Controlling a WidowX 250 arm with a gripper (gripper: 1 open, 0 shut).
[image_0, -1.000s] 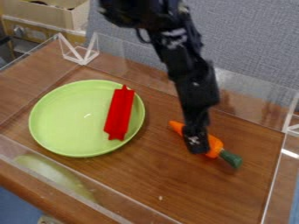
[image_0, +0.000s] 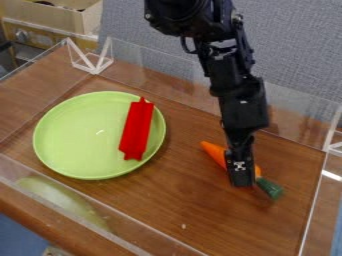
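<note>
My gripper (image_0: 241, 172) hangs low over an orange carrot (image_0: 214, 151) with a green top (image_0: 270, 188), its fingertips around the carrot's middle, hiding part of it; it appears open. A red bar-shaped object (image_0: 136, 128) rests on the right part of a green plate (image_0: 67, 140) at the left of the wooden table.
A clear low rail runs along the back and sides of the table (image_0: 160, 215). A pale green shape (image_0: 60, 200) shows at the lower left edge. A cardboard box (image_0: 51, 15) stands beyond at the top left. The front middle is bare wood.
Since a second ago my gripper has moved right and settled lower over the carrot. The plate and red object have not moved.
</note>
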